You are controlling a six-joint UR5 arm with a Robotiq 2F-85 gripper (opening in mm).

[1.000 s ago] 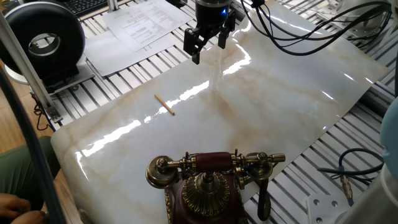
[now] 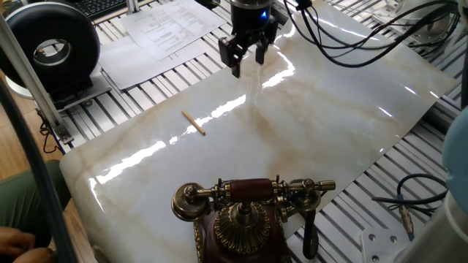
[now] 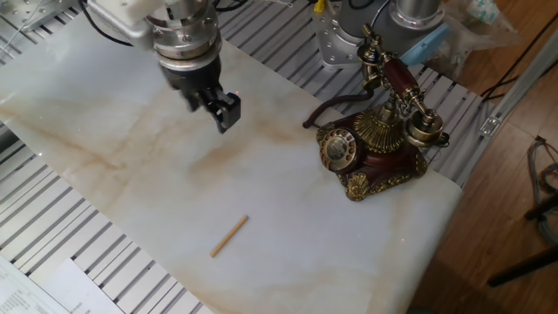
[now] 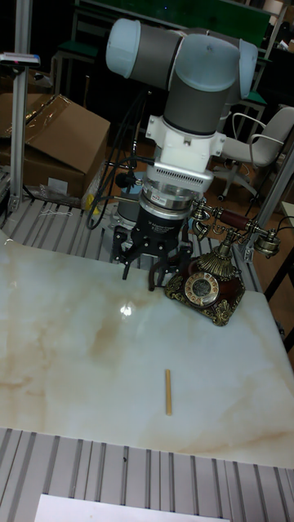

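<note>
A thin, light wooden stick (image 2: 194, 123) lies flat on the marbled sheet. Beside it, to the right in the second exterior view, stands an ornate dark red and brass telephone (image 3: 377, 144), its handset (image 3: 403, 80) resting on the cradle. My black gripper (image 2: 248, 67) hangs above the sheet, apart from both stick and telephone. In the third exterior view its fingers (image 4: 122, 254) are spread, and nothing shows between them; the gripper is open.
The glossy marbled sheet (image 3: 166, 187) is otherwise bare. Papers (image 2: 164, 33) and a black ring-shaped device (image 2: 79, 47) lie beyond one edge. Black cables (image 2: 351, 45) loop near the arm. A person's hand (image 2: 16, 241) shows at the lower left of the first view.
The gripper has shifted very slightly to the right in the first exterior view. The stick and the telephone have stayed where they were.
</note>
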